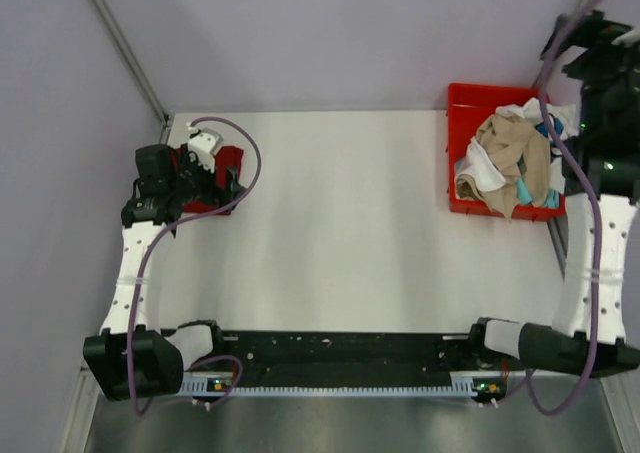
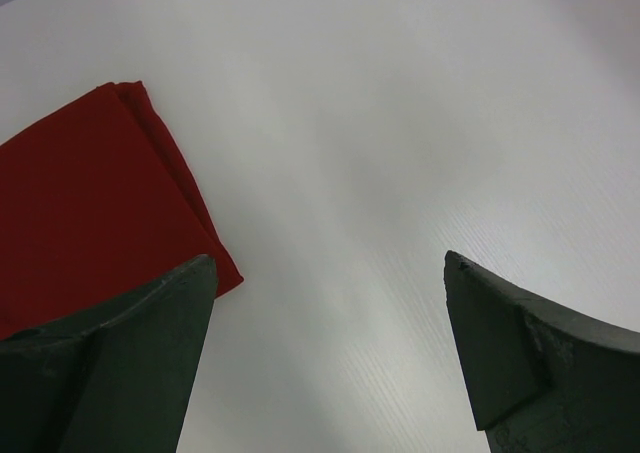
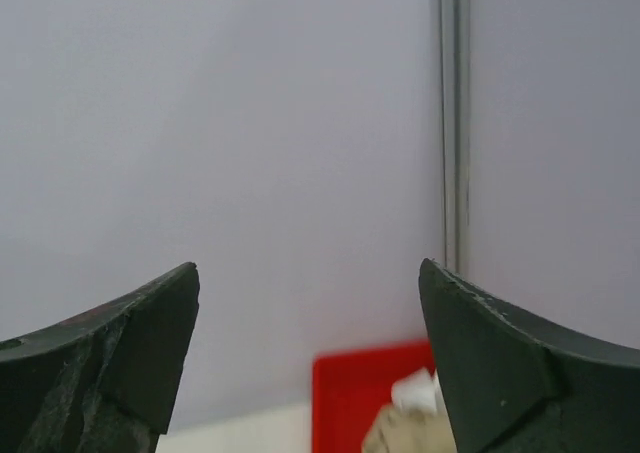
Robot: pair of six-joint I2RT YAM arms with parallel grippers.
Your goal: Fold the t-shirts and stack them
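Note:
A folded dark red shirt (image 2: pixel 95 208) lies flat at the table's left end, mostly covered by the left arm in the top view. My left gripper is open above it, with the shirt's edge by its left finger and bare table between the fingers. My right gripper is also open and empty, raised high at the far right. Below it, a red bin (image 1: pixel 470 110) holds a rumpled heap of shirts: a tan one (image 1: pixel 517 145), white ones (image 1: pixel 484 170) and some blue. The right arm hides part of the heap.
The white table (image 1: pixel 340 223) is bare from the red shirt across to the bin. Walls stand close behind and on both sides. Purple cables (image 1: pixel 597 273) loop over both arms.

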